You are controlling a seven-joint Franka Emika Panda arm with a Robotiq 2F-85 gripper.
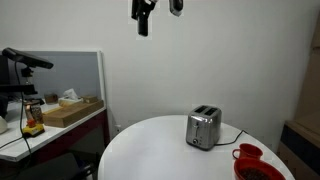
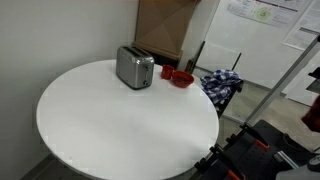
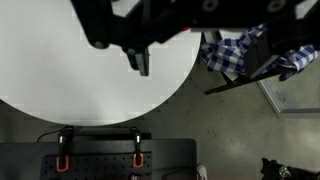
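Note:
High above the white round table (image 1: 140, 150), my gripper (image 1: 160, 22) hangs at the top of exterior view 1. Its dark fingers stand apart, so it looks open, with nothing seen between them. A silver toaster (image 1: 203, 128) stands upright toward the back of the table. To its right in that view are a red mug (image 1: 248, 152) and a red bowl (image 1: 258, 172) with something dark inside. Exterior view 2 shows the toaster (image 2: 135, 68), mug (image 2: 167, 72) and bowl (image 2: 182, 79) grouped at the table's far side. All of them are well below the gripper.
A blue-and-white checked cloth (image 2: 222, 84) hangs beyond the table's edge, near the bowl. The toaster's black cord (image 1: 232, 137) runs off to the right. Much of the tabletop (image 2: 125, 125) is bare. At the left, a side shelf (image 1: 72, 112) holds small items.

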